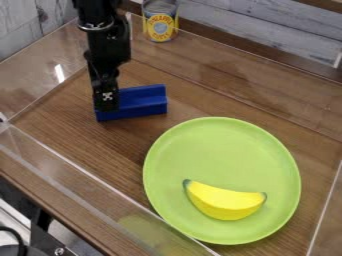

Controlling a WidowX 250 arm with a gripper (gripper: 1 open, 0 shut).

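My black gripper (104,85) reaches down from the top left to the left part of a blue block (138,104), its lower end at or just over the block. Whether its fingers are open or shut, and whether they touch the block, I cannot tell. A green plate (222,143) lies at the lower right with a yellow toy banana (222,200) on it.
A can or jar with a yellow label (160,24) stands at the back. The wooden table (241,85) is clear to the right of the block and in front of it on the left. Its edge runs along the lower left.
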